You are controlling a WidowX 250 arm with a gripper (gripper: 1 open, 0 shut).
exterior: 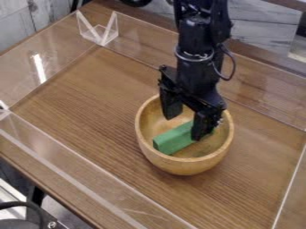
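A round tan bowl [180,159] sits on the wooden table with a green oblong block [174,139] lying inside it. My black gripper [189,112] is open, coming down from the top centre into the bowl's upper part, its fingers over and beside the block and partly hiding its right end. Whether the fingers touch the block cannot be told.
A clear, angular holder [98,29] stands at the back left. Cables show at the lower left edge. The wooden table [72,125] is clear to the left and right of the bowl.
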